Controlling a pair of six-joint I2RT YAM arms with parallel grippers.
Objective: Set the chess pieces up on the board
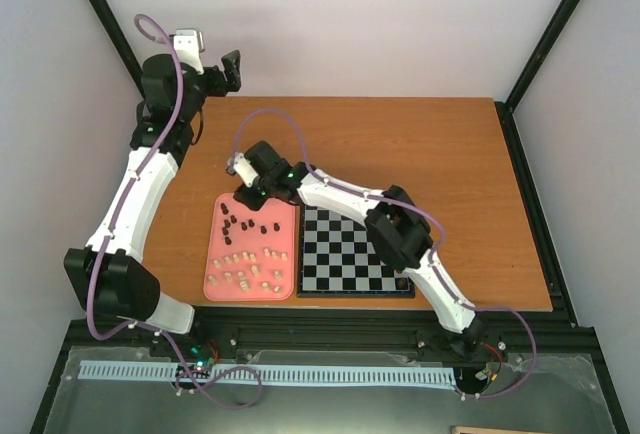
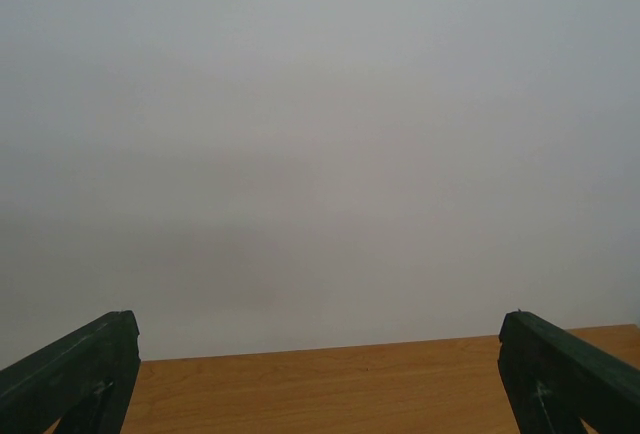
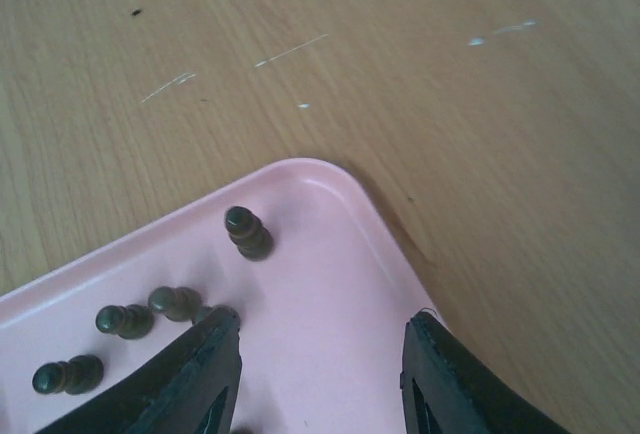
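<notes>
The pink tray [image 1: 250,284] holds dark and light pieces; beside it lies the chessboard [image 1: 335,254], partly under my right arm, with dark pieces along its right edge. My right gripper [image 1: 243,197] is open above the tray's back part; in the right wrist view, several dark pieces, including an upright-looking one [image 3: 248,234], lie below and left of its fingertips [image 3: 425,349], nothing between them. My left gripper [image 1: 228,74] is raised at the back left, open and empty, facing the wall in the left wrist view.
The wooden table [image 1: 420,134] is clear at the back and right. The walls and dark frame bound the workspace.
</notes>
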